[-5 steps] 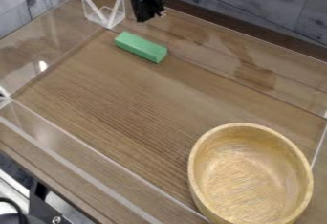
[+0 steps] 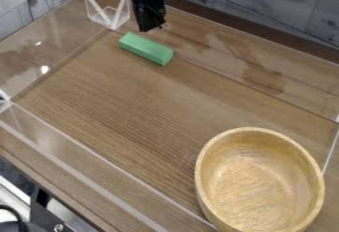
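A green rectangular block [image 2: 146,49] lies on the wooden table [image 2: 133,127] in the upper middle. My dark gripper [image 2: 151,22] is just above and behind it at the top of the view, apart from it as far as shows; whether its fingers are open or shut is too dark and small to tell.
A large pale round bowl [image 2: 259,179] stands at the lower right. A clear plastic object [image 2: 107,10] is at the back left, beside the gripper. The middle of the table is clear. The table's edge runs along the lower left.
My gripper has come slightly lower and forward, toward the green block. The block and bowl have not moved.
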